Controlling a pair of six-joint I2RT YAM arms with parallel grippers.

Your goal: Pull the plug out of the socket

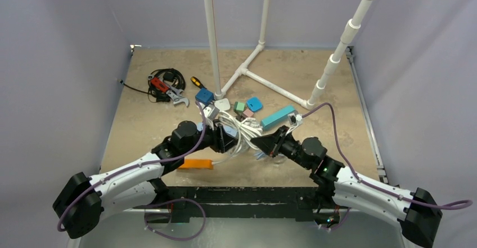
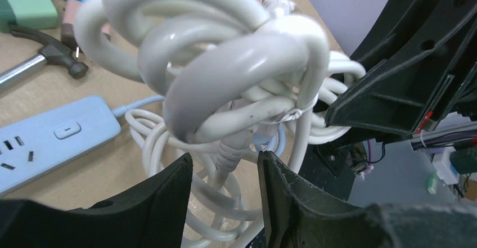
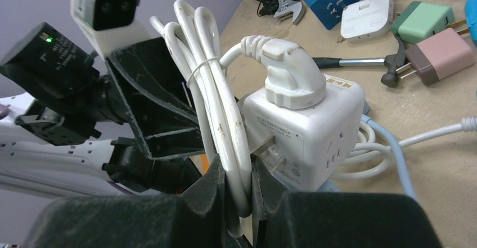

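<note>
A white cube socket (image 3: 306,135) stands in the right wrist view, with a white angled plug (image 3: 295,73) seated on its top. Metal prongs show at the cube's near side. My right gripper is shut on a looped white cable bundle (image 3: 216,99), which hangs in front of the cube. Close by on the left, my left gripper is partly open, its fingers (image 2: 174,194) spread below the white loops. A ribbed white cable end (image 2: 229,152) appears beyond the gap between them; whether it lies within their reach, I cannot tell.
An orange strip (image 1: 196,164) lies near the left arm, and a pale blue power strip (image 2: 62,138) rests on the table. A hammer (image 2: 59,57) and several adapters, including a green one (image 3: 424,22), lie behind. White pipes (image 1: 275,88) rise at the back.
</note>
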